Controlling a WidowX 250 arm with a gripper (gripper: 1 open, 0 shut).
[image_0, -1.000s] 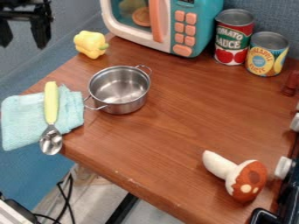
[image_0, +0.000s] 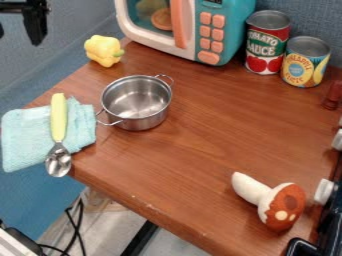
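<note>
My gripper (image_0: 22, 22) is a dark shape at the top left edge, above and apart from everything on the table; whether it is open or shut is unclear. A steel pot (image_0: 136, 103) stands on the wooden table. A light blue cloth (image_0: 27, 140) lies at the left edge, with a yellow-handled spoon (image_0: 59, 125) on it. A yellow toy (image_0: 103, 51) sits at the back left, and a red-and-white mushroom toy (image_0: 278, 205) lies at the front right.
A teal toy microwave (image_0: 174, 20), a tomato sauce can (image_0: 266, 45) and a yellow can (image_0: 305, 64) line the back. A black appliance (image_0: 323, 225) is at the right edge. The table's middle (image_0: 201, 150) is clear.
My gripper has shifted slightly at the top left, toward the left. The objects on the table have not moved.
</note>
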